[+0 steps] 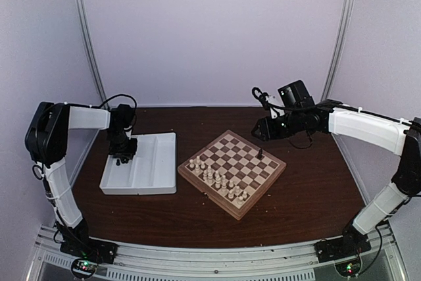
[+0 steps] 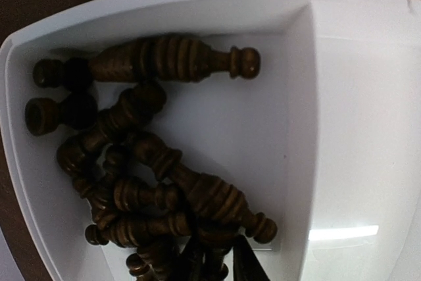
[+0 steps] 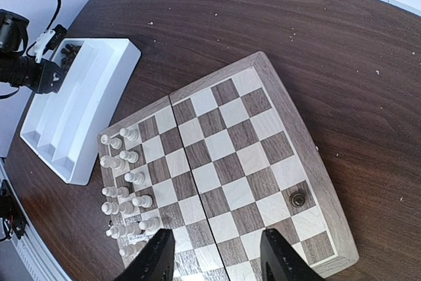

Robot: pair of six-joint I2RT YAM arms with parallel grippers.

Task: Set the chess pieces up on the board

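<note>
The chessboard (image 1: 231, 169) holds white pieces (image 3: 133, 178) along its left side and one dark piece (image 3: 297, 199) on the right. My left gripper is down in the white tray (image 1: 151, 162), among several dark wooden pieces (image 2: 158, 60) in one compartment; it is shut on a dark piece, largely hidden at the bottom of the left wrist view. My right gripper hangs open above the board, with nothing between its fingers.
The tray's other compartments look empty. Bare dark tabletop (image 3: 316, 31) surrounds the board, with free room behind and to the right.
</note>
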